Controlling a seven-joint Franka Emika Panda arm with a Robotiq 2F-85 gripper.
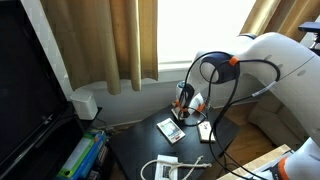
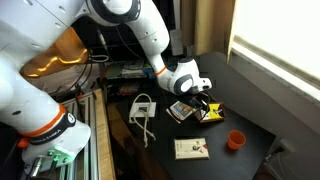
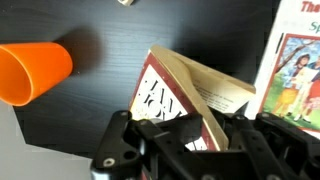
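Observation:
My gripper (image 2: 197, 103) is shut and low over the dark table, beside a yellow-faced book (image 2: 211, 112). In the wrist view, a tilted book (image 3: 165, 88) with a pale cover and dark and red lettering reaches down to the gripper's fingers. Its lower part is hidden behind them, and whether any of it is between them I cannot tell. Partly under it is another light, text-covered piece (image 3: 222, 88). An orange cup (image 3: 34, 72) stands to the left in that view, clear of the gripper.
A picture book (image 3: 298, 75) lies close on the wrist view's right side. Toward the table's front are a flat white item (image 2: 191, 149) and a white device with a cable (image 2: 143, 110). Bare table (image 2: 235, 168) shows around the cup.

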